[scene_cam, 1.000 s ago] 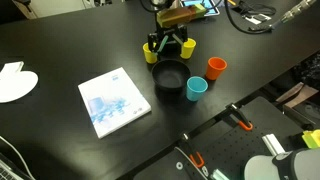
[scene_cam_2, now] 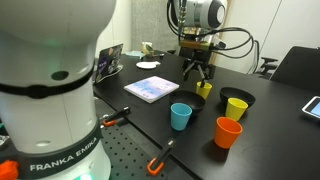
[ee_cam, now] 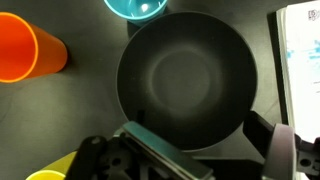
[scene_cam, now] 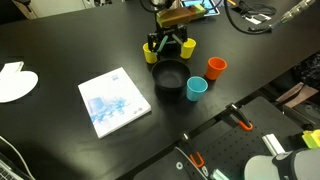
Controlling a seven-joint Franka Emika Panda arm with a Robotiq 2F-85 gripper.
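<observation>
My gripper point(scene_cam: 168, 44) hangs at the far side of the cups and bowls. In the wrist view its dark fingers point(ee_cam: 92, 155) are wide apart, so it stands open. A greenish bar point(ee_cam: 165, 150) crosses the lower part of that view; what it belongs to cannot be told. Ahead of the fingers lies an empty black bowl point(ee_cam: 185, 75). Beside it are a blue cup point(scene_cam: 197, 88) and an orange cup point(scene_cam: 216, 67). Two yellow cups point(scene_cam: 151, 52) point(scene_cam_2: 236, 107) stand near the gripper. A second dark bowl point(scene_cam_2: 237, 94) shows behind one of them.
A white printed sheet or book point(scene_cam: 112, 100) lies flat beside the bowl. Farther off is a white plate point(scene_cam: 17, 82). An orange-handled tool point(scene_cam_2: 161, 158) sits along the near table edge. Much of the dark table around the sheet is bare.
</observation>
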